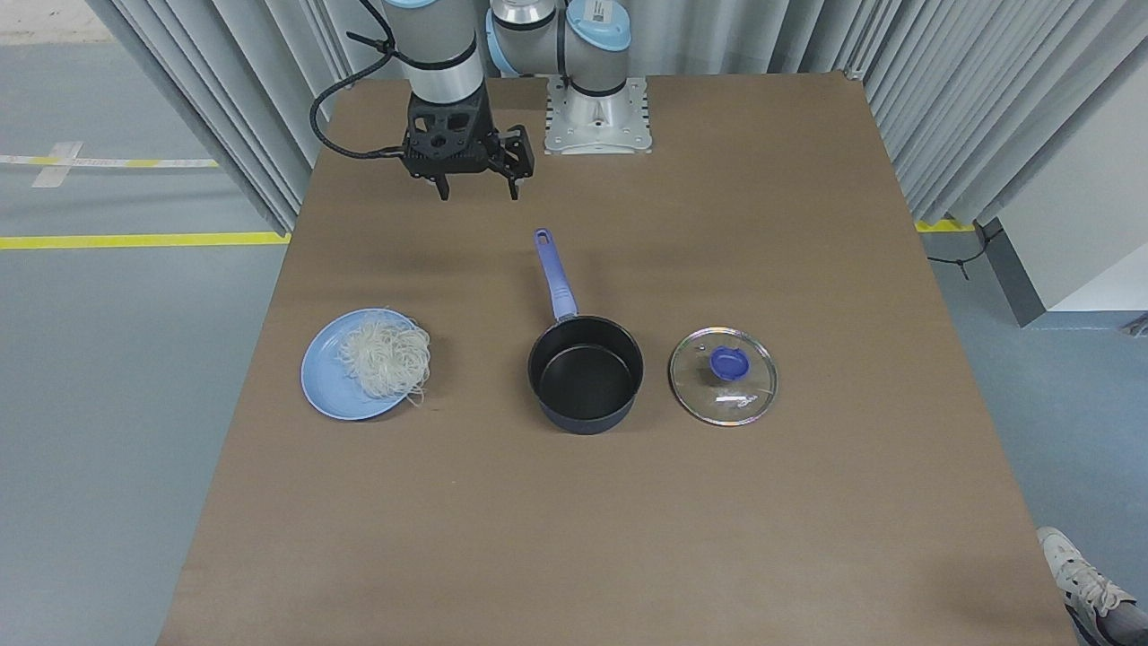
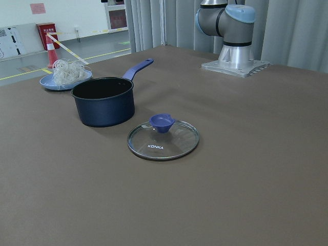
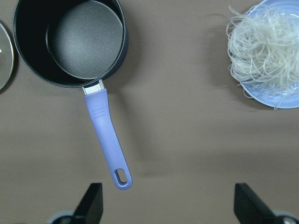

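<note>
My gripper point(image 1: 479, 183) hangs over the back of the brown table, open with nothing between its fingers. Below it lies a dark saucepan point(image 1: 584, 377) with a blue handle point(image 3: 107, 135) pointing back toward the robot. A glass lid point(image 2: 163, 143) with a blue knob rests on the table beside the pan, on the right in the front view. On the other side, a light blue plate point(image 1: 328, 377) holds a pile of pale noodles point(image 3: 261, 51), some strands hanging over the rim.
The table point(image 1: 603, 538) is clear around these items, with broad free space at the front. The robot's white base plate point(image 1: 597, 129) stands at the back edge. A person's shoe point(image 1: 1082, 571) shows off the table at the lower right.
</note>
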